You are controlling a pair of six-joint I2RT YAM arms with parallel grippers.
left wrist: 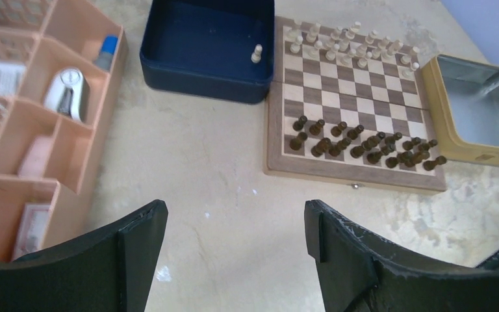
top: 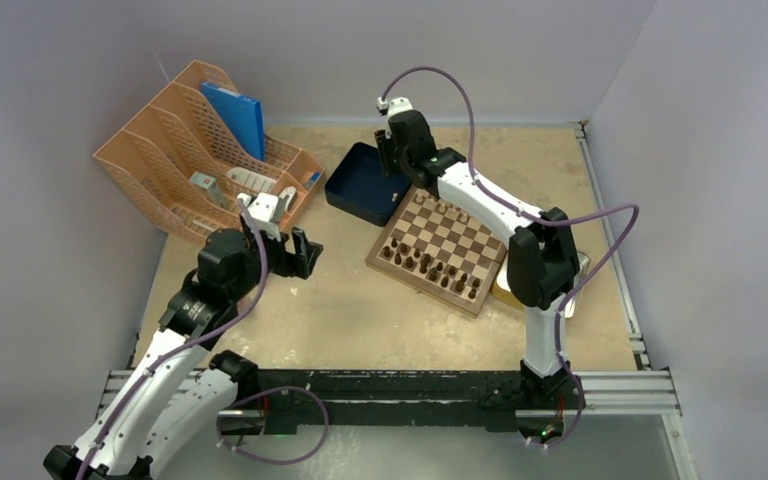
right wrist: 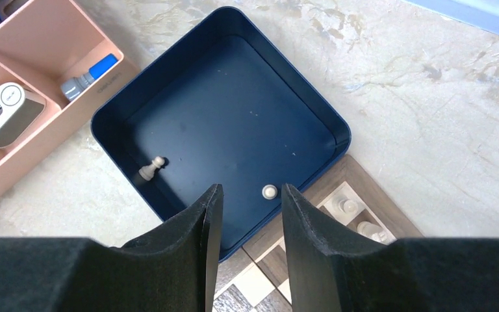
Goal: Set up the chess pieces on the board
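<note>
The wooden chessboard (left wrist: 344, 97) holds several dark pieces (left wrist: 321, 147) along its near side and white pieces (left wrist: 330, 54) along its far side. In the navy bin (right wrist: 221, 117) beside it are two white pieces, one lying (right wrist: 149, 169), the other seen end-on (right wrist: 269, 192). My right gripper is over the bin, open, with nothing between its fingers. My left gripper hangs open and empty over the bare table left of the board.
An orange organiser (top: 160, 150) with stationery fills the back left. A yellow metal tin (left wrist: 477, 104) sits right of the board. The front middle of the table is clear.
</note>
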